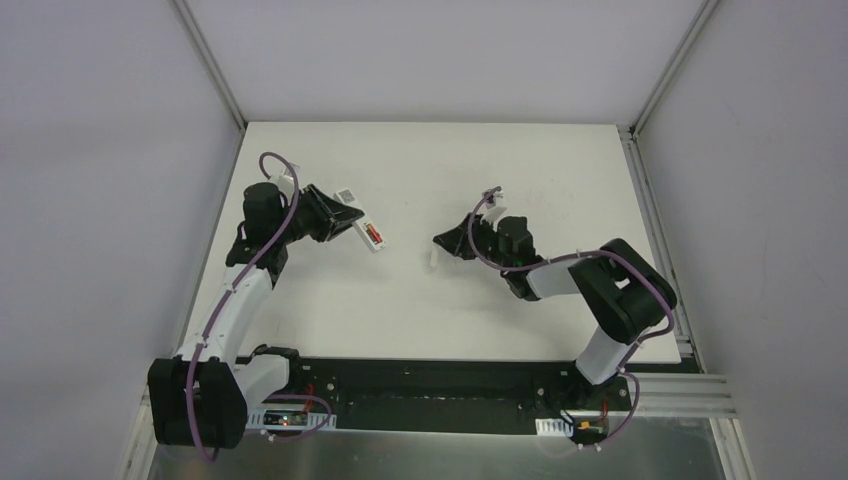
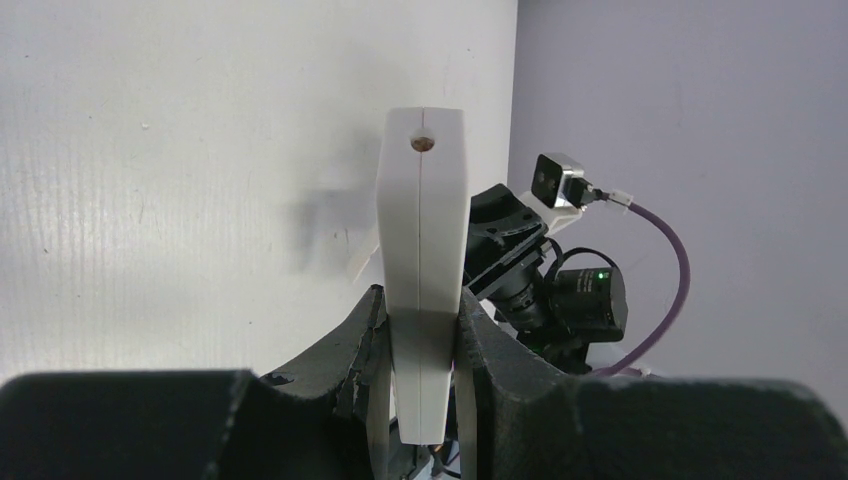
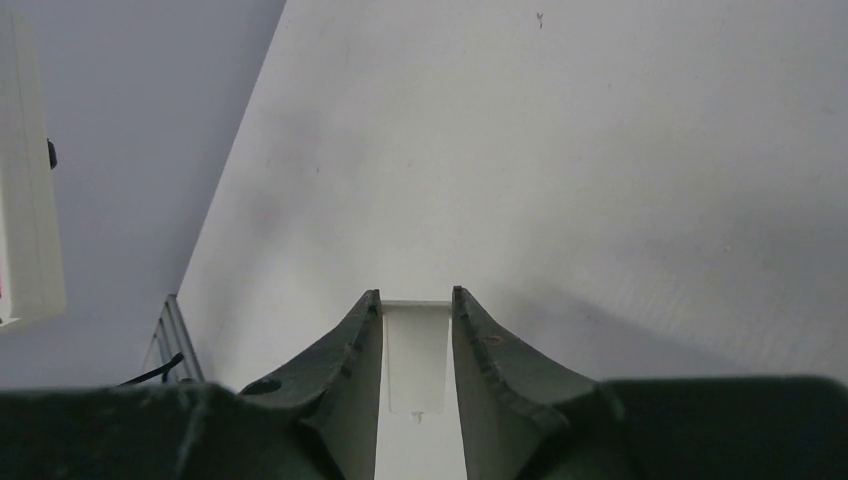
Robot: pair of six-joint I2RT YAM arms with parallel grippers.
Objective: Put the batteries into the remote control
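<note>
My left gripper (image 1: pixel 357 213) is shut on a white remote control (image 1: pixel 371 235), held above the table's left half. Red shows in its open battery compartment in the top view, which looks like batteries (image 1: pixel 374 234). The left wrist view shows the remote control (image 2: pixel 421 220) edge-on, upright between the fingers. Near the table's middle, my right gripper is shut on a thin white piece, seemingly the battery cover (image 3: pixel 417 355), a small tab at its lower end. The cover (image 1: pixel 434 258) hangs below the fingertips in the top view, apart from the remote.
The white table (image 1: pixel 440 310) is bare elsewhere. Free room lies between the two grippers. Purple cables (image 1: pixel 228 290) run along both arms, and walls enclose the table at its sides and back.
</note>
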